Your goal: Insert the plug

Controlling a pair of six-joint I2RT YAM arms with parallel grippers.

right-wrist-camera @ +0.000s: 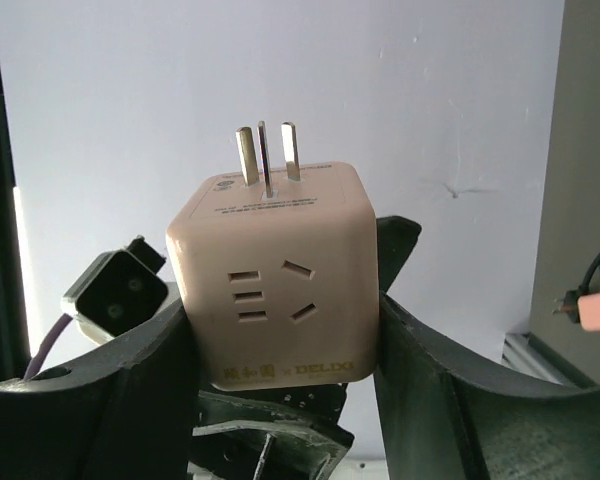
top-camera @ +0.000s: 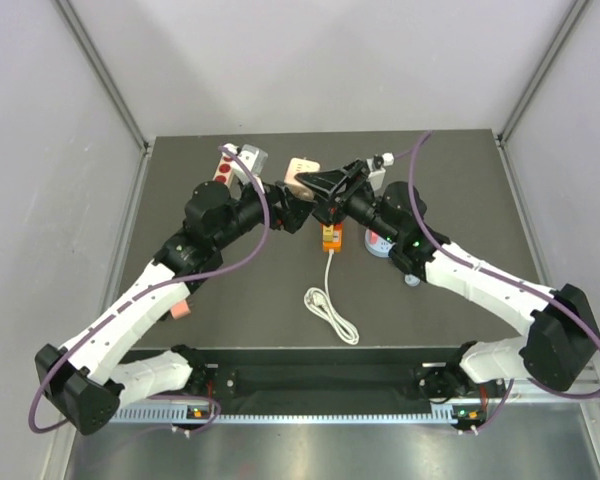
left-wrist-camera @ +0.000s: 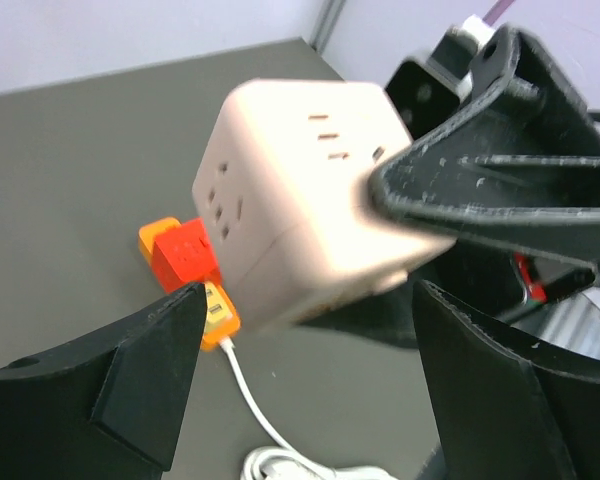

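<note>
My right gripper (top-camera: 318, 185) is shut on a pale pink plug adapter (right-wrist-camera: 273, 265), socket holes on its face and three metal prongs pointing up in the right wrist view. My open left gripper (top-camera: 285, 205) is right up beside it; in the left wrist view the adapter (left-wrist-camera: 300, 200) lies just beyond and between the open fingers. An orange-red power strip (left-wrist-camera: 190, 255) with a white cable rests on the mat below, partly hidden in the top view.
A beige strip with red switches (top-camera: 224, 168) stands at back left, a small pink block (top-camera: 180, 308) at front left. A round pale blue socket (top-camera: 378, 243) is right of centre. Coiled white cable (top-camera: 330, 318) lies at front centre.
</note>
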